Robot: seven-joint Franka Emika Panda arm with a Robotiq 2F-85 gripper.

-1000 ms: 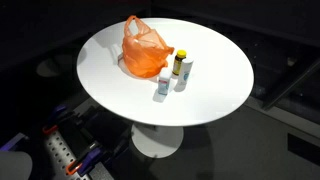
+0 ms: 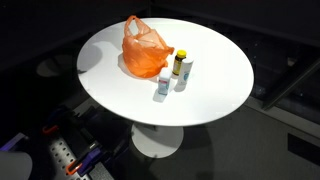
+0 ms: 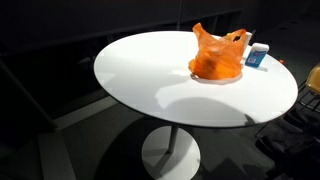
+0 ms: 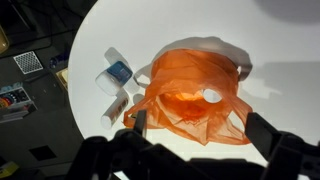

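Note:
An orange plastic bag (image 2: 145,52) stands crumpled on the round white table (image 2: 215,100), its handles sticking up. In the wrist view the bag (image 4: 190,75) lies below and between the fingers of my gripper, which is open and looks down from above. A yellow-capped bottle (image 2: 179,62), a white bottle (image 2: 185,73) and a small white-and-blue box (image 2: 164,82) are grouped beside the bag. From the other side the bag (image 3: 218,55) hides part of that group; a blue-and-white item (image 3: 257,55) shows to its right. Neither exterior view includes the gripper.
Much of the tabletop (image 3: 140,75) is bare, with free room around the bag away from the grouped items. The round edge drops to a dark floor (image 2: 240,150). Part of a chair (image 3: 314,80) shows at the far right.

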